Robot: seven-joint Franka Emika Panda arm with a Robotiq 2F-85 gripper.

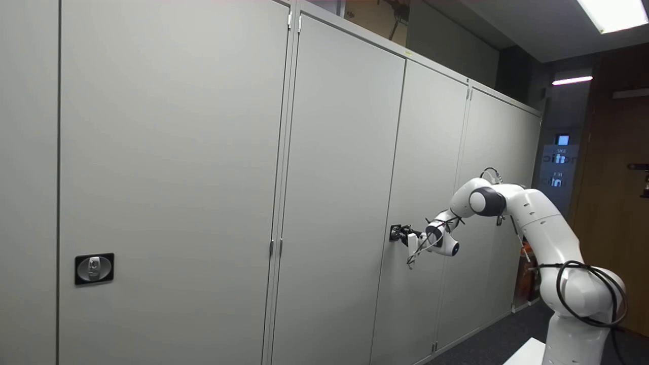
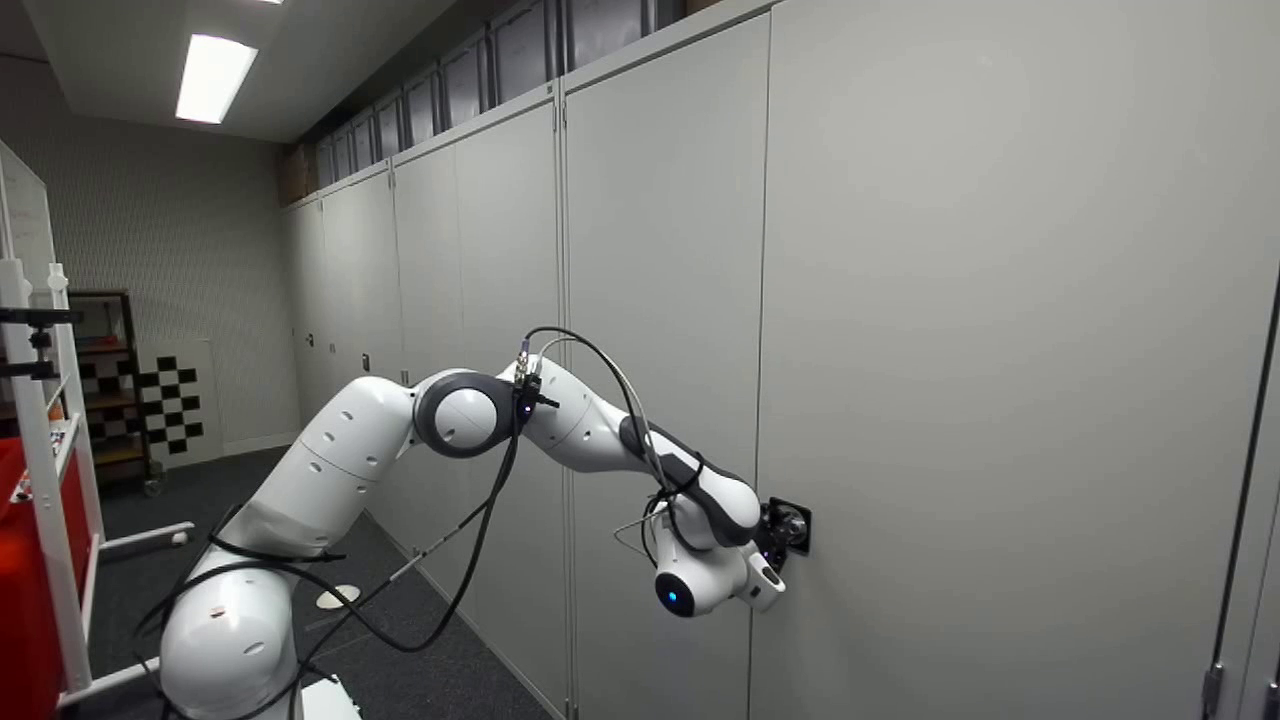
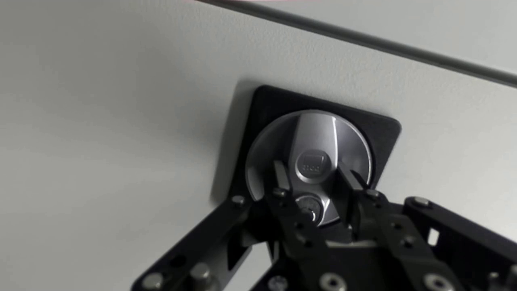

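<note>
In the wrist view, a silver handle (image 3: pixel 315 136) stands in a round recess within a square black plate (image 3: pixel 281 99) on a cabinet door. The fingers of my gripper lie on either side of the handle, shut on its middle. Below them a round lock cylinder (image 3: pixel 310 206) partly shows. Both exterior views have the gripper (image 1: pixel 402 233) up against the plate, beside the seam between two doors. The door (image 2: pixel 960 360) with the handle is closed, flush with its neighbour.
A row of tall grey cabinets fills the wall. Another closed door carries a similar handle (image 1: pixel 94 268) at the left of exterior view 1. Black cables (image 2: pixel 444 624) hang loosely from the arm. A white-framed rolling stand (image 2: pixel 48 504) and a red object (image 2: pixel 24 576) stand across from the cabinets.
</note>
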